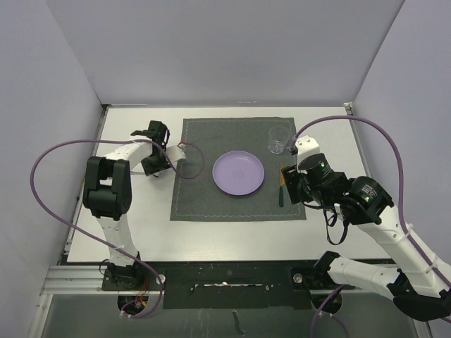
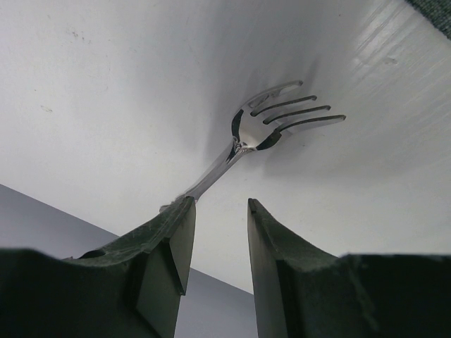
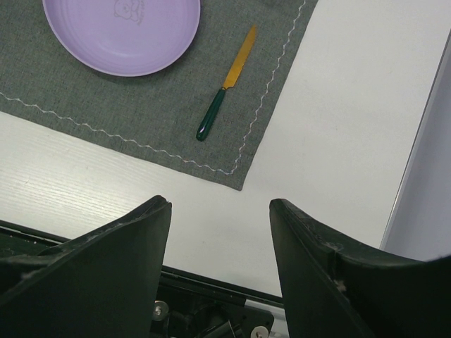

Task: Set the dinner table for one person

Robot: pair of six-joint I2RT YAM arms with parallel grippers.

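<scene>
My left gripper is part open over a fork [image 2: 250, 130] lying on the white table left of the mat; the fork's handle runs toward the left fingertip, and nothing shows held. A grey placemat [image 1: 201, 208] carries a purple plate [image 1: 238, 172], a knife [image 3: 240, 55] with green handle to its right, and a clear glass [image 1: 278, 139] at the back right. My right gripper hangs open at the right, above the near-right part of the mat and table.
The white table [image 1: 225, 243] is clear along the front strip and back edge. Grey walls [image 1: 56, 141] bound it on the sides and back.
</scene>
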